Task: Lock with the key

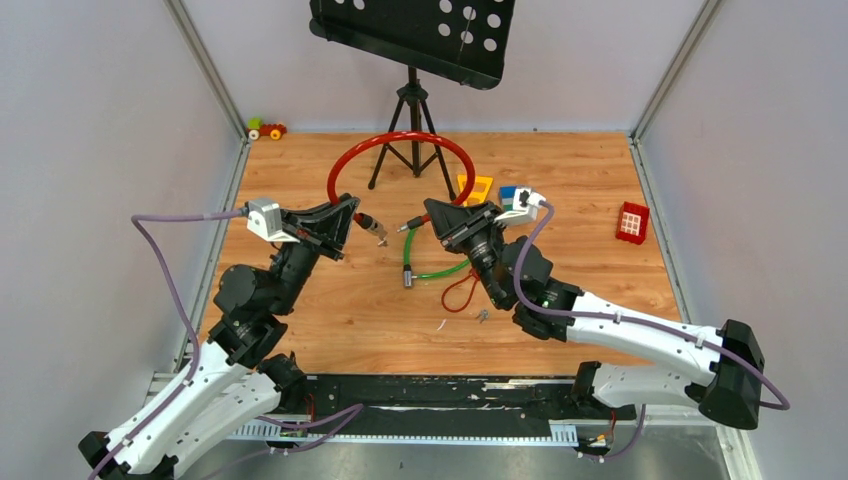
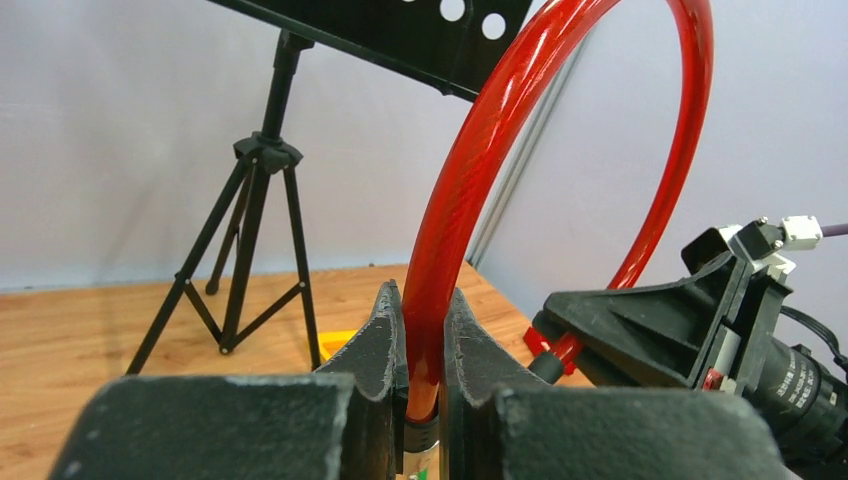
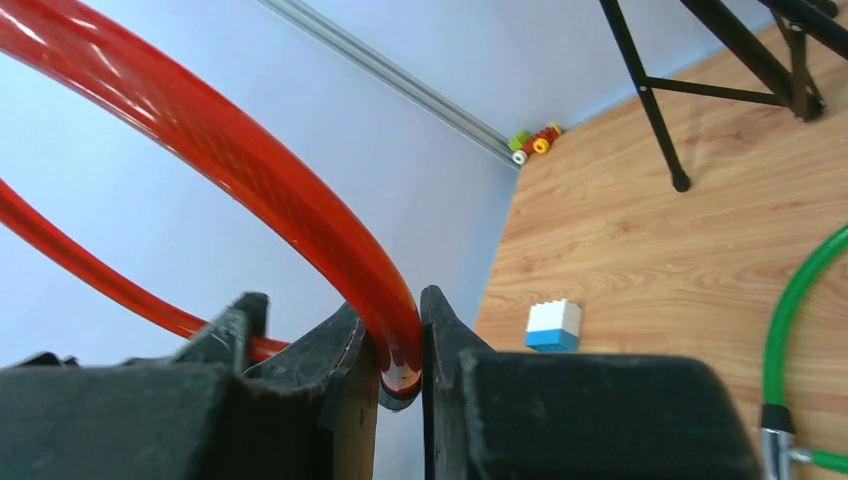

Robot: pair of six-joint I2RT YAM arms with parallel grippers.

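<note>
A red cable lock arches between my two arms, raised above the table. My left gripper is shut on one end of it; below the fingers hangs the metal lock head with a key in it. My right gripper is shut on the other end, whose metal tip points toward the lock head with a small gap between. In the left wrist view the red tube stands upright between the pads. The right wrist view shows the tube slanting down into that gripper.
On the table below lie a green cable lock, a red cord loop and small loose keys. A music stand stands behind the arms. A red block sits at the right; the left side is mostly clear.
</note>
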